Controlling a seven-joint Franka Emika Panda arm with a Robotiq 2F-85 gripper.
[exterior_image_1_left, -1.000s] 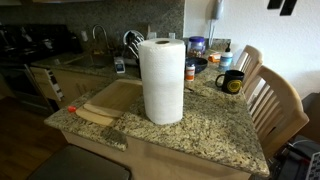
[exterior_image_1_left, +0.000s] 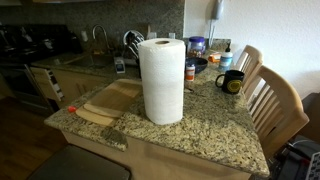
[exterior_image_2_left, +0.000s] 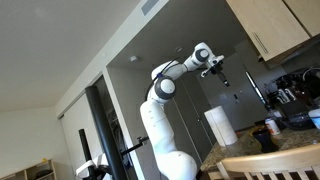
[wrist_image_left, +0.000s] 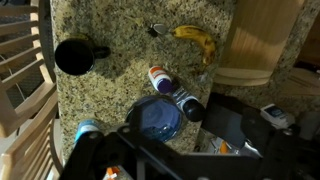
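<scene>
High above the counter, my gripper (exterior_image_2_left: 213, 70) hangs from the raised white arm, touching none of the objects below. It appears as a dark shape along the bottom of the wrist view, and whether it is open or shut cannot be made out. Below lie a black mug (wrist_image_left: 75, 54), a yellow banana (wrist_image_left: 196, 40), a white bottle with a red label (wrist_image_left: 159, 78), a dark bottle and a round blue bowl (wrist_image_left: 157, 118). A tall paper towel roll (exterior_image_1_left: 163, 85) stands upright on the counter.
A wooden cutting board (exterior_image_1_left: 115, 99) lies left of the roll. Wooden chairs (exterior_image_1_left: 279, 105) line the counter's right side. Wall cabinets (exterior_image_2_left: 266, 25) hang near the raised arm. The front of the granite counter (exterior_image_1_left: 205, 137) is bare.
The counter objects have stayed put.
</scene>
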